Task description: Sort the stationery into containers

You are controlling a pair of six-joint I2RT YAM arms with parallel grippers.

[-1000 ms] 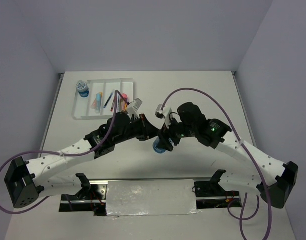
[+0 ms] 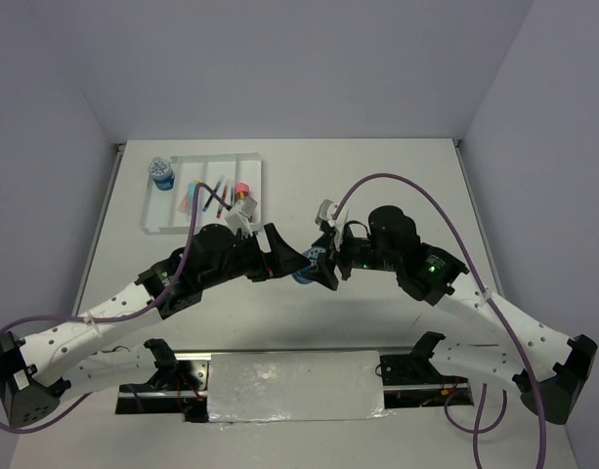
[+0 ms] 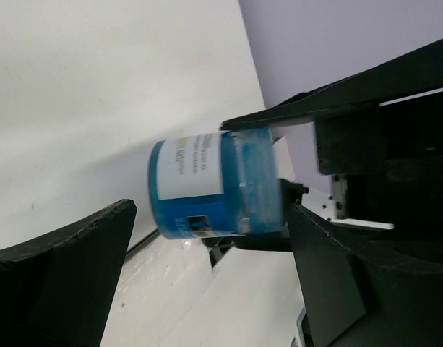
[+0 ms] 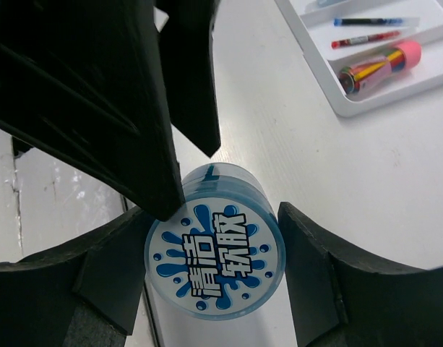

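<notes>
A blue jar (image 3: 188, 184) with a white label is held up near the middle of the table. My right gripper is shut on its sides, and the splash-patterned round end (image 4: 215, 259) faces the right wrist camera. From the left, my open left gripper stands close to the jar, its fingers (image 3: 76, 253) apart. In the right wrist view its black fingers (image 4: 192, 87) overlap the jar's upper edge; whether they touch it, I cannot tell. A divided white tray (image 2: 165, 227) stands at the back left.
In the tray are a blue pen (image 4: 369, 22), a red pen (image 4: 366, 39) and a pink-capped bottle (image 4: 376, 69) of coloured sticks. Another blue jar (image 2: 162, 174) is at its back left corner. The table's back right is clear.
My left gripper has turned and shifted slightly left, its fingers now showing spread from above. The right gripper has moved a little right, still holding the jar.
</notes>
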